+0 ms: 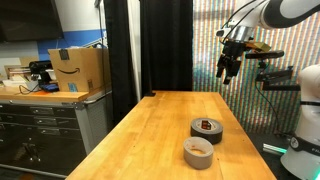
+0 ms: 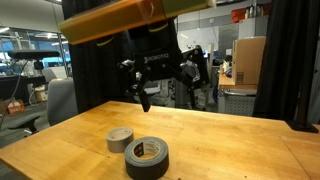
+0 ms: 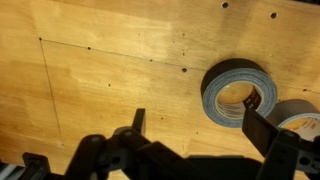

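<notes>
Two rolls of tape lie flat on the wooden table (image 1: 135, 130). The dark grey roll (image 3: 222, 78) is the larger, and a small dark object with some red (image 1: 206, 125) shows in its hole in exterior view 1. A lighter grey roll (image 1: 198, 153) rests close beside it, partly cut off at the right edge of the wrist view. High above the table hangs my gripper (image 1: 228, 79), open and empty. In the wrist view its fingers (image 3: 138, 121) are spread wide, with the dark roll ahead of them, off to the right side.
Bare tabletop stretches away to the left and back of the rolls. A cardboard box (image 1: 79, 69) stands on a separate workbench (image 1: 50, 98) beyond the table. Black curtains (image 1: 168, 50) hang behind the far end.
</notes>
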